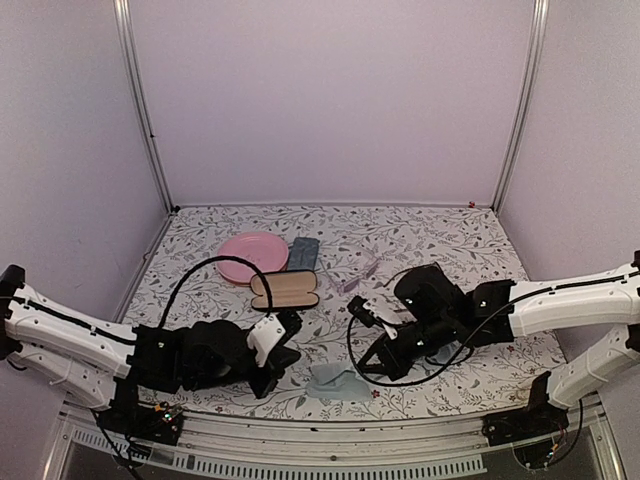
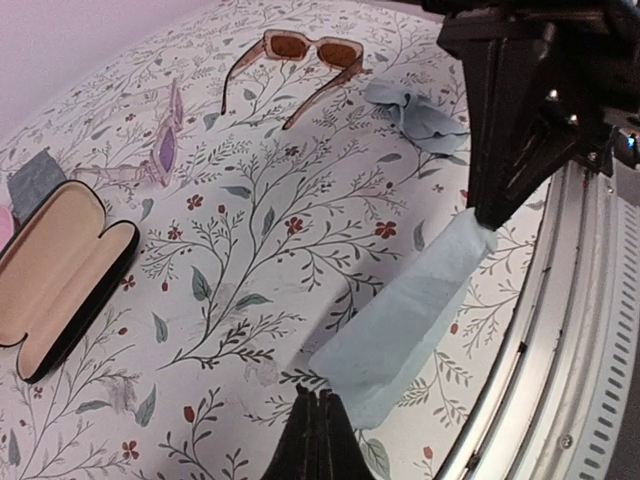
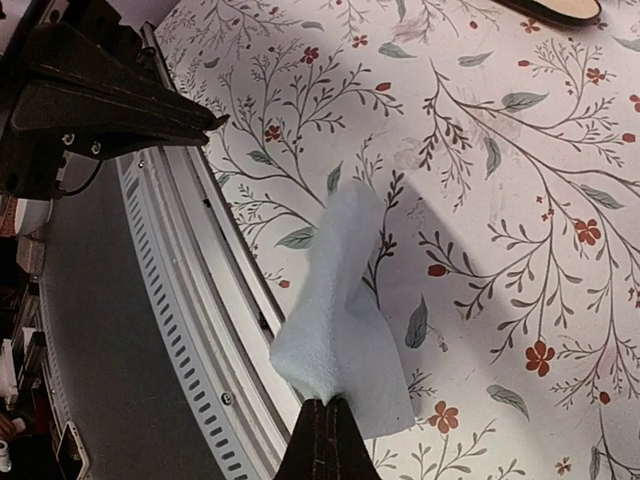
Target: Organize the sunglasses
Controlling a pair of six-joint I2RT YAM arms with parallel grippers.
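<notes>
A pale blue cloth [image 1: 338,383] lies at the table's front edge, its end raised to my right gripper, whose shut fingertips pinch it. My left gripper is shut at the cloth's other side; nothing clearly shows between its fingers. In the left wrist view, brown sunglasses [image 2: 290,47] lie farther back, pink clear glasses [image 2: 165,150] left of them, and an open black case with tan lining [image 2: 75,270] is at the left, empty.
A pink plate [image 1: 250,247] and a grey-blue cloth [image 1: 303,252] lie behind the case. Another light cloth [image 2: 425,125] is at the right. The front rail [image 1: 330,428] borders the table.
</notes>
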